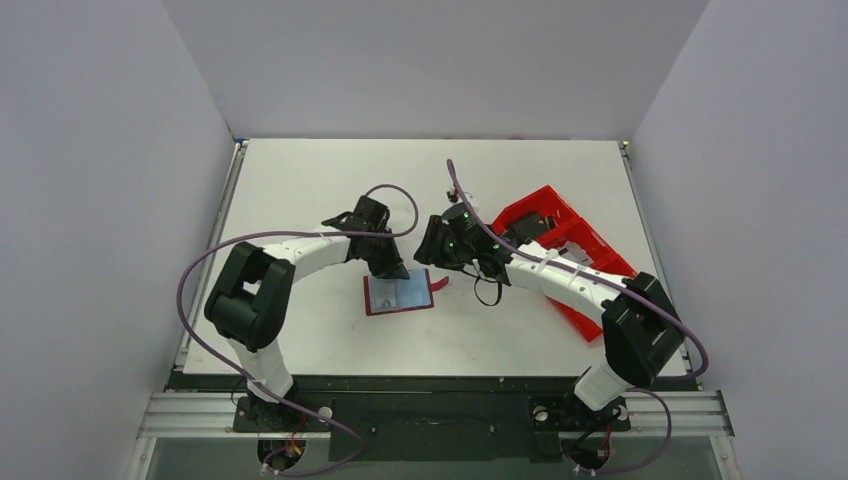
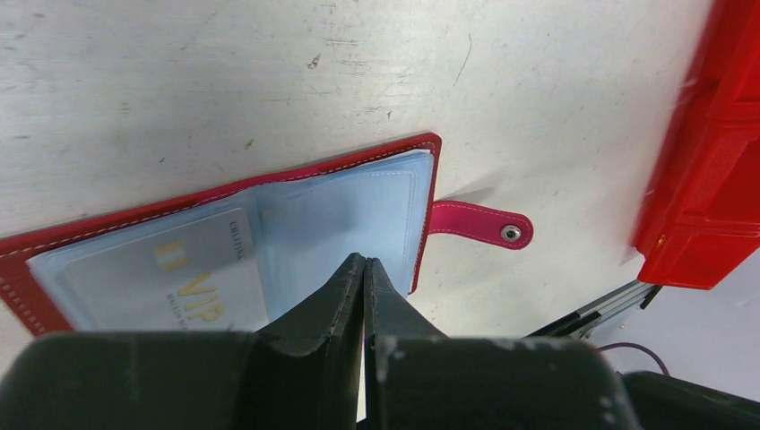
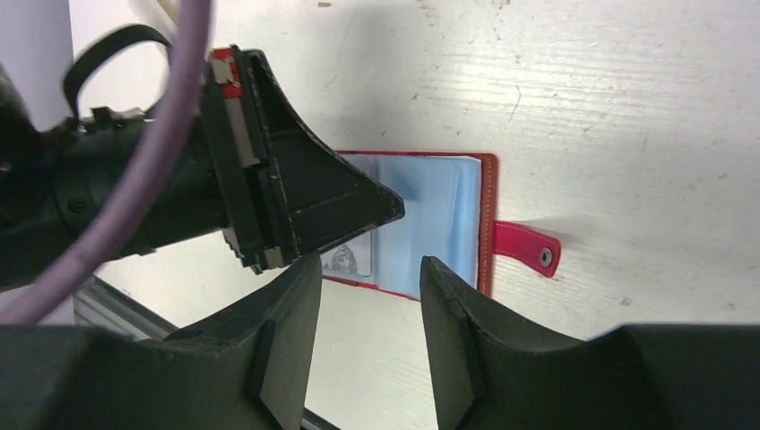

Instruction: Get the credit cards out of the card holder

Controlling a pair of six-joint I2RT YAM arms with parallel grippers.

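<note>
The card holder (image 1: 418,290) lies open and flat on the white table, its red cover edging pale blue sleeves. A pale card (image 2: 211,291) with gold "VIP" lettering sits in the left-hand sleeve in the left wrist view. No card shows in the blue right-hand sleeve (image 2: 332,215). From the cover's right edge sticks out a red snap strap (image 2: 484,224). Over the holder's upper edge, my left gripper is shut, with nothing visible between its fingers. My right gripper stands open and empty; the top view has it above and right of the holder.
A red divided tray (image 1: 600,250) stands at the table's right side, partly covered by my right arm; a dark item (image 1: 527,227) is in its far compartment. Both grippers are close together above the holder. The table's back and front left are clear.
</note>
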